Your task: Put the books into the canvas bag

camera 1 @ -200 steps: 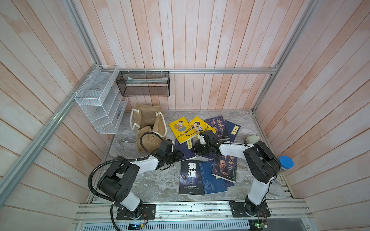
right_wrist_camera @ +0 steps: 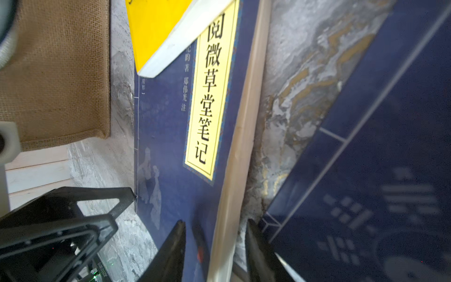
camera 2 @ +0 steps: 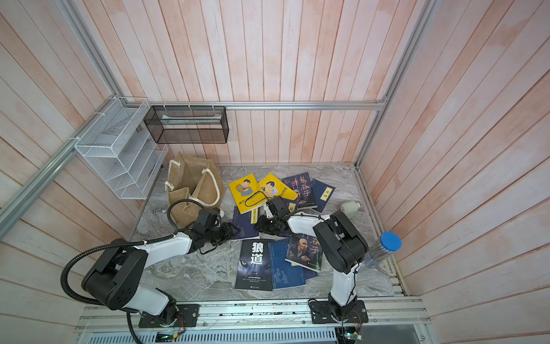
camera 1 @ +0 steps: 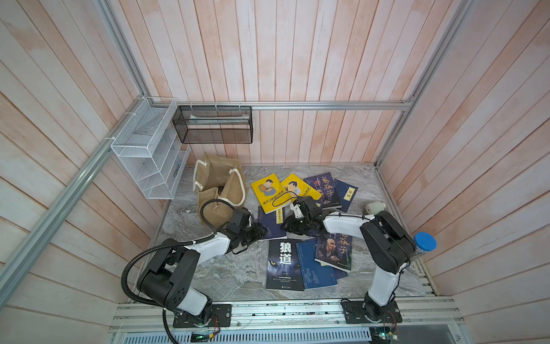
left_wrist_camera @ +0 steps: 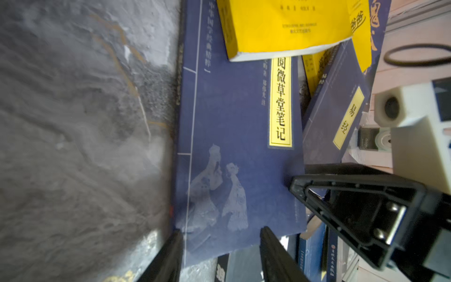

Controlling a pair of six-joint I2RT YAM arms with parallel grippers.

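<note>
A dark blue book with a yellow title label [left_wrist_camera: 235,122] lies flat on the table, its top end under a yellow book [left_wrist_camera: 286,25]. At its left edge my left gripper [camera 1: 262,231] stands open; in the left wrist view its fingers hang apart over the book's near end. On the opposite side, my right gripper is part open, its fingers on either side of the book's pale page edge. A grip on it does not show. The canvas bag [camera 1: 216,212] stands upright behind the left arm, its mouth open and its rope handles spread.
Several more books lie around: a black wolf-cover book [camera 1: 284,265], a blue one [camera 1: 315,265] and dark ones on the right. A blue-lidded bottle [camera 2: 390,241] stands at far right. Bare table lies left of the wolf book.
The blue labelled book has shifted left and straightened. My left gripper has drawn back left, and the right one has moved slightly left and nearer. The bag's front has shifted left.
</note>
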